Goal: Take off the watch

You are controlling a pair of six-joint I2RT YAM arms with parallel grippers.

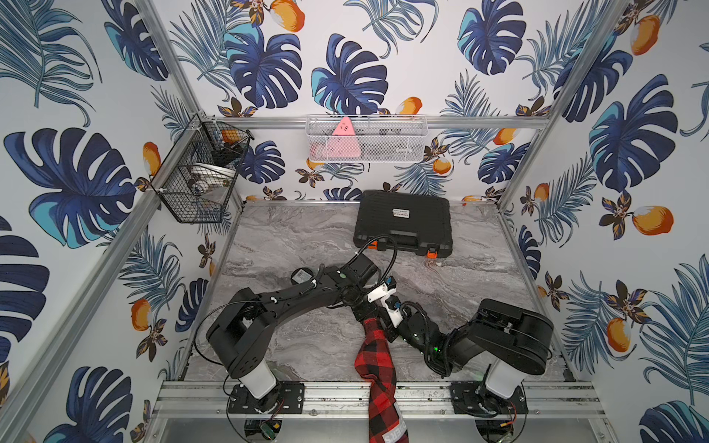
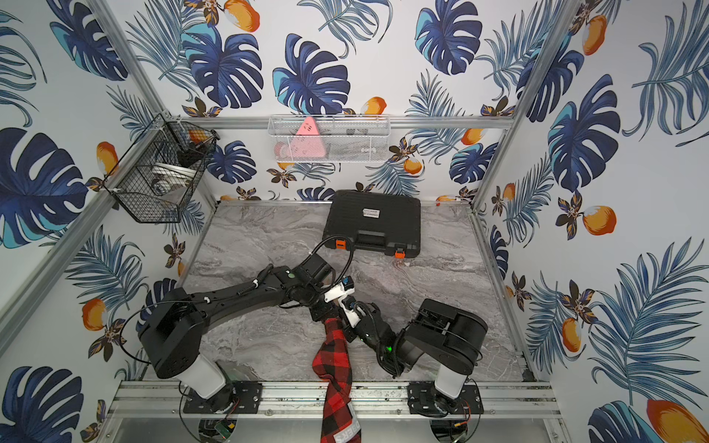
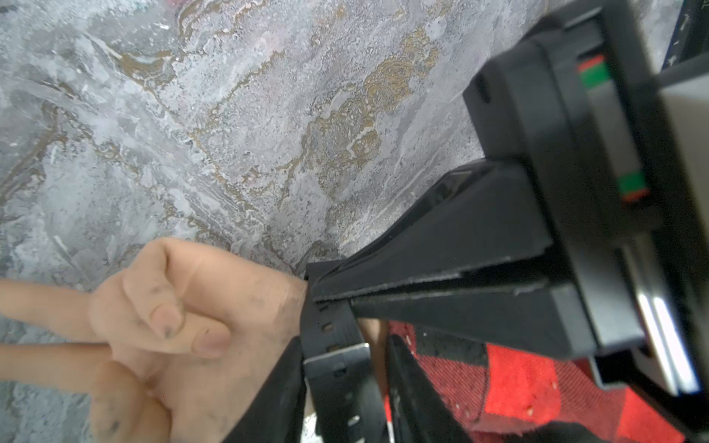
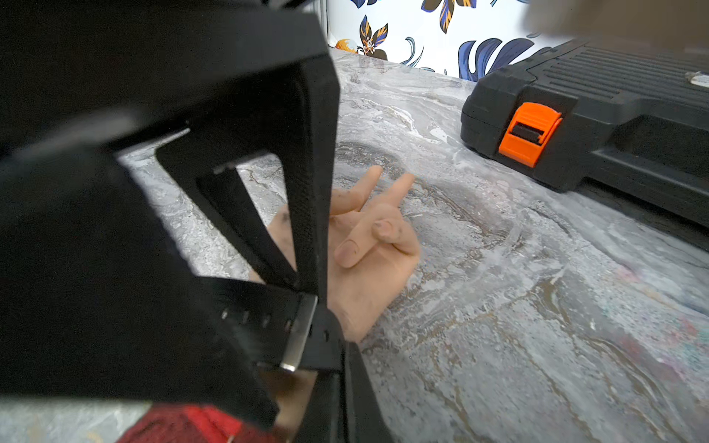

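A mannequin hand (image 3: 206, 295) in a red plaid sleeve (image 1: 380, 361) lies palm up, two fingers extended, with a black watch strap (image 3: 325, 328) and metal keeper around its wrist. My left gripper is shut on the strap at the wrist's near side in the left wrist view. My right gripper (image 1: 387, 317) is at the wrist beside it, low over the strap; its dark fingers show at the bottom middle of the right wrist view and look shut. Both arms crowd over the hand in the top views.
A black case (image 1: 402, 214) with orange latches lies behind the hand. A black wire basket (image 1: 199, 184) hangs on the left wall, a white rack (image 1: 391, 140) on the back wall. The table is free at the back left and right.
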